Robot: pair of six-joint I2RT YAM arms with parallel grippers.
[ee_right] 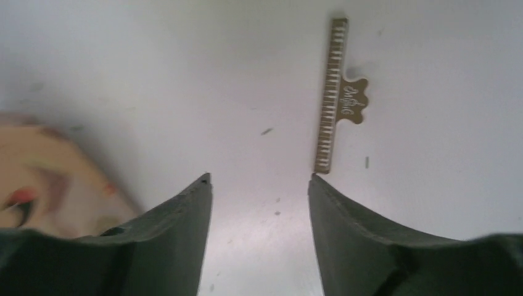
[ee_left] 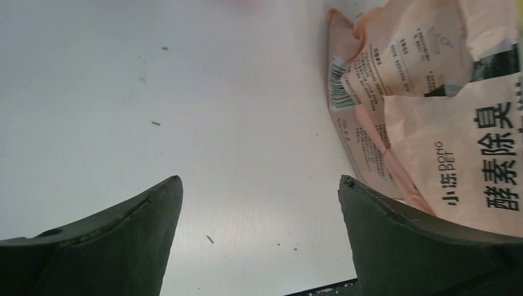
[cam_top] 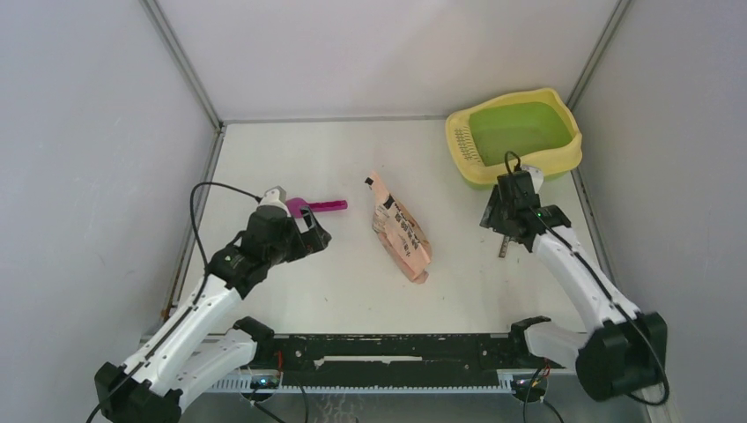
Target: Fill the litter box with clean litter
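Note:
The pink litter bag (cam_top: 403,229) lies slantwise on the middle of the table, its printed side large at the right of the left wrist view. Back right stands the yellow-rimmed green litter box (cam_top: 520,137); no litter shows inside it. My left gripper is open and empty, left of the bag. My right gripper has its fingers apart with nothing between them. It hangs over the table in front of the box. Just beyond its fingertips, a thin toothed strip clip (ee_right: 328,98) lies flat on the table.
A magenta scoop (cam_top: 328,206) lies behind my left gripper, its bowl partly covered by the arm. Small dark crumbs dot the white tabletop. Bare table separates the bag from the right arm. Walls close in the back and both sides.

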